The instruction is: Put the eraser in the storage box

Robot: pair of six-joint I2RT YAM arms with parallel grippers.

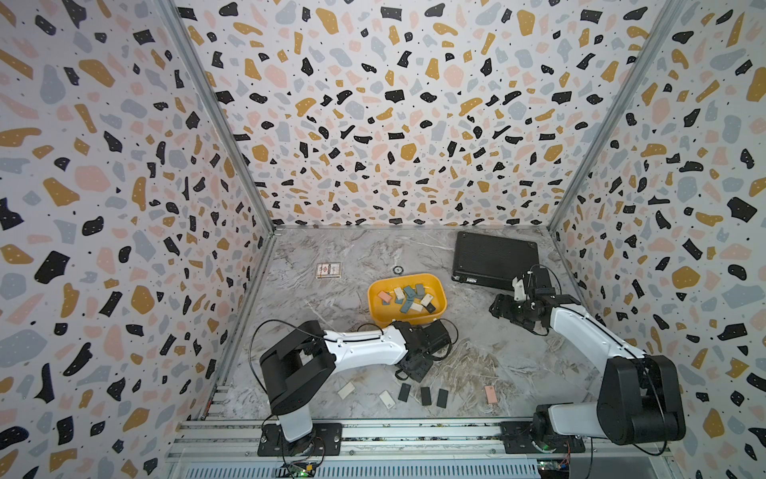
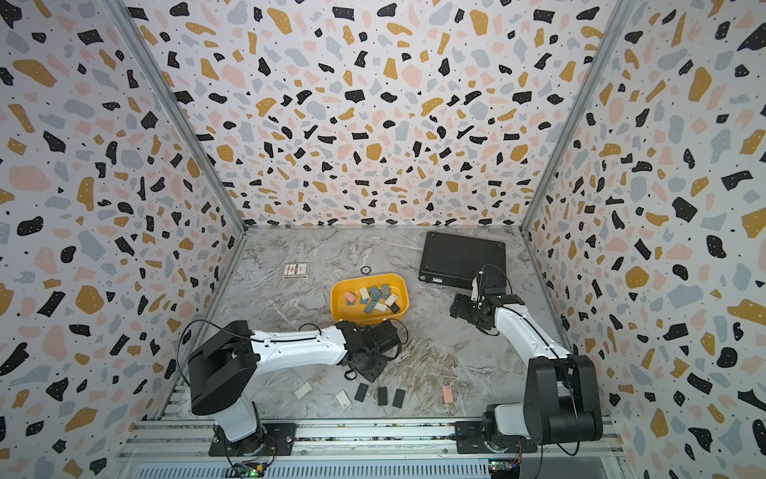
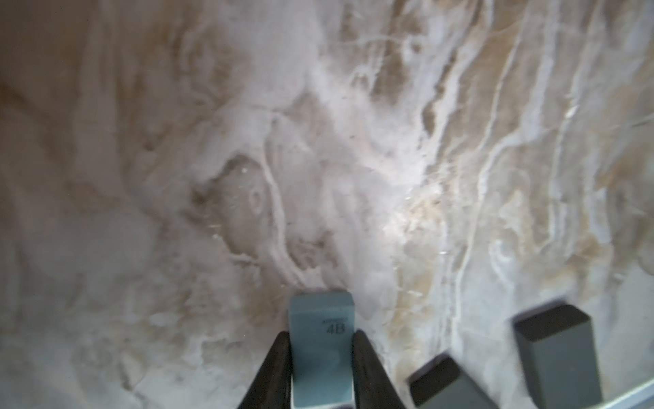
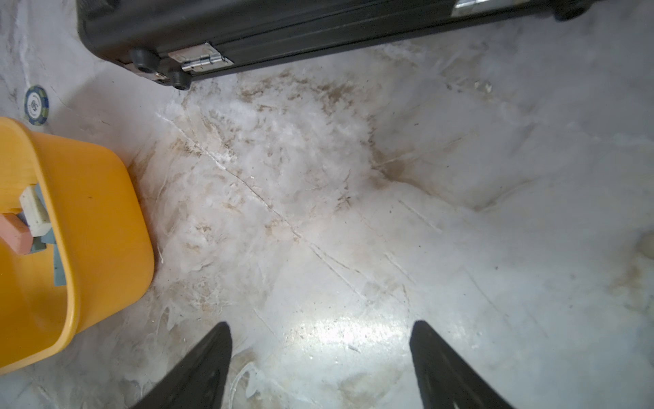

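Between the fingers of my left gripper is a blue-grey eraser (image 3: pixel 322 368) marked 4B, gripped on both sides. The left gripper is above the table in front of the orange storage box (image 1: pixel 383 317), which holds several pink, white, blue-grey and dark erasers. Dark erasers (image 1: pixel 425 396) lie on the table near the front edge, two of them partly seen in the left wrist view. Two white erasers (image 1: pixel 387 399) and a pink eraser (image 1: pixel 490 394) lie there too. My right gripper stands open and empty, to the right of the box.
A black case (image 1: pixel 496 260) sits at the back right. Behind the box lies a poker chip (image 1: pixel 397 270), and a card pack (image 1: pixel 328 270) is at the back left. Bare tabletop (image 4: pixel 340 204) spreads between the case and my right gripper.
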